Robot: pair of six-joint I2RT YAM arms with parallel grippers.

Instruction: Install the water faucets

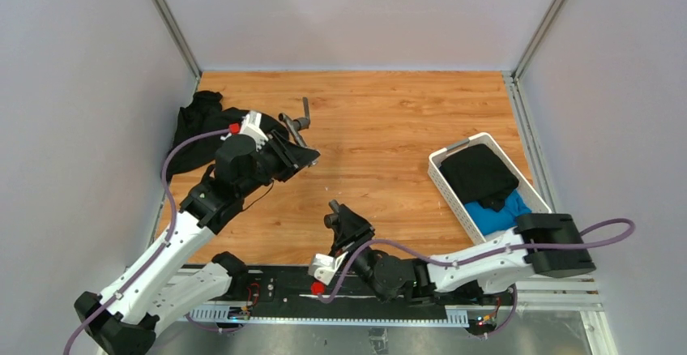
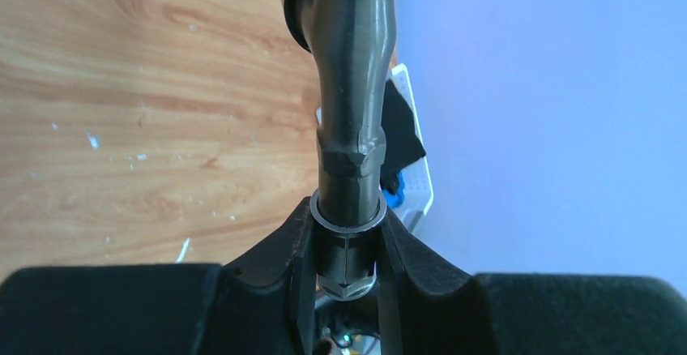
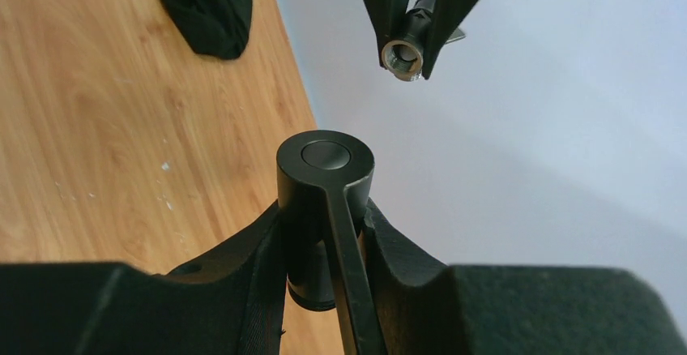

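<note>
A dark metal faucet body [image 1: 293,126] is held in my left gripper [image 1: 304,154], raised at the upper left; in the left wrist view its pipe [image 2: 348,112] stands between the shut fingers, ringed at the base. The right wrist view shows its threaded open end [image 3: 403,58] between the left fingertips. Lower down and nearer the front, my right gripper [image 1: 339,224] is shut on a dark cylindrical faucet part [image 3: 325,168] with a round cap and a long lever. The two parts are apart.
A white basket [image 1: 445,185] with black and blue cloths stands at the right. A black cloth [image 1: 194,124] lies at the back left under the left arm. The middle and back of the wooden table are otherwise clear. Walls close in on both sides.
</note>
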